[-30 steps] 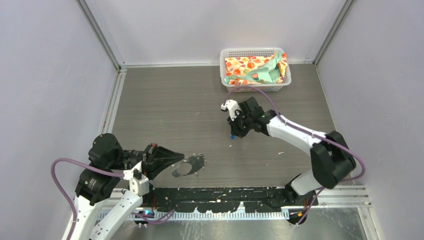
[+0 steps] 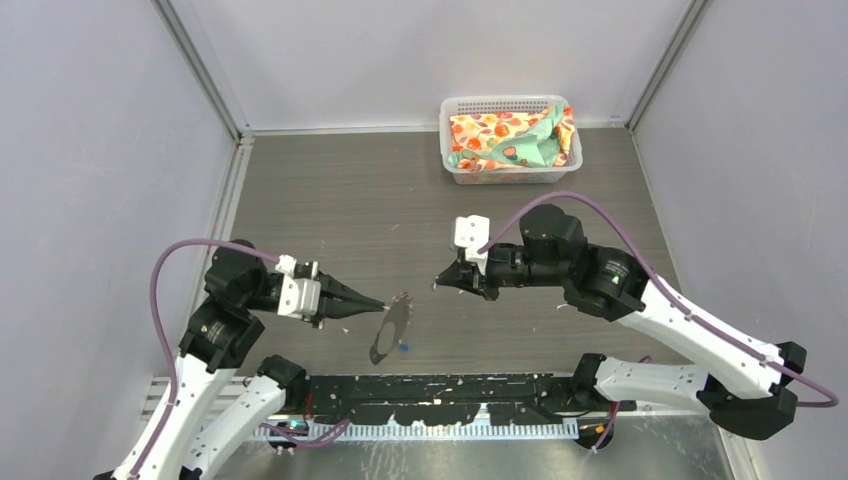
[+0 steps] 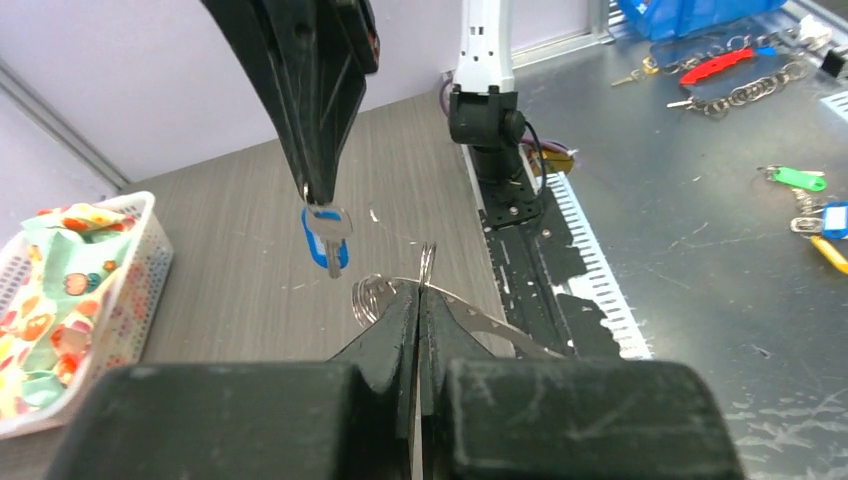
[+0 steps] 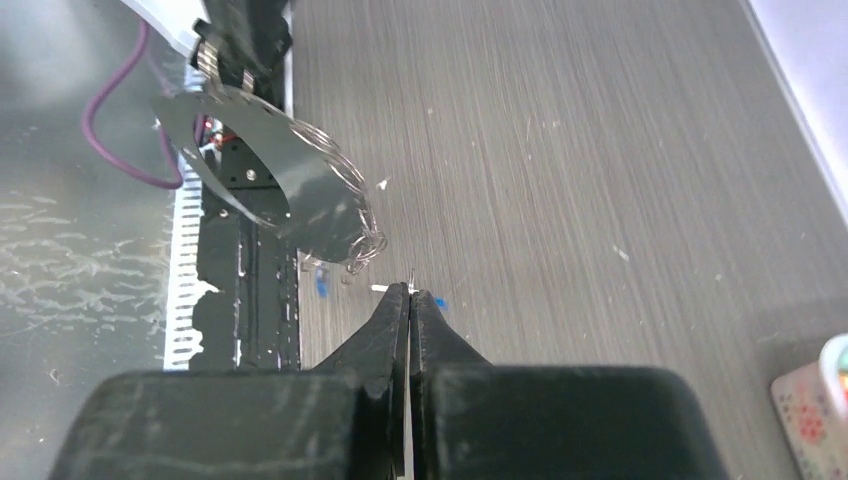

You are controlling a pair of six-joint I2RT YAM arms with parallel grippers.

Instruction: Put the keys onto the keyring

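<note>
My left gripper is shut on a thin metal keyring piece, a grey oval plate with wire rings along its edge, hanging from the fingertips; it also shows in the right wrist view. My right gripper faces it from the right, shut on a small silver key with a blue tag, seen below its fingertips in the left wrist view. In the right wrist view the key's tip peeks just above the shut fingers. The two held items are apart.
A white basket with patterned cloth stands at the back. The wooden floor between is clear. A dark metal rail with a white strip runs along the front edge. Walls bound both sides.
My right gripper has risen. My left gripper has moved rightward with the keyring piece, which now hangs more vertically. My right gripper has moved leftward and toward the front, carrying the key.
</note>
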